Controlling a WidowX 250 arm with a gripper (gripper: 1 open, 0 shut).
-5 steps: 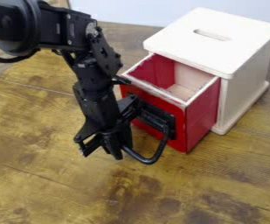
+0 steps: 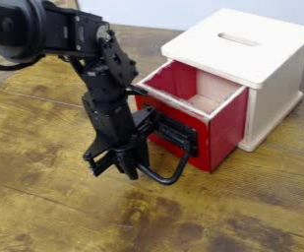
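Observation:
A white wooden box [image 2: 244, 51] stands at the upper right, its red-fronted drawer [image 2: 224, 132] pulled out, with an empty pale interior. A black handle [image 2: 170, 175] sticks out from the drawer front toward the lower left. My black gripper [image 2: 128, 157] is low in front of the drawer, at the handle's left part; whether its fingers are closed on the handle is hard to tell.
The wooden floor [image 2: 62, 207] is clear at the left and front. A white wall runs along the back behind the box.

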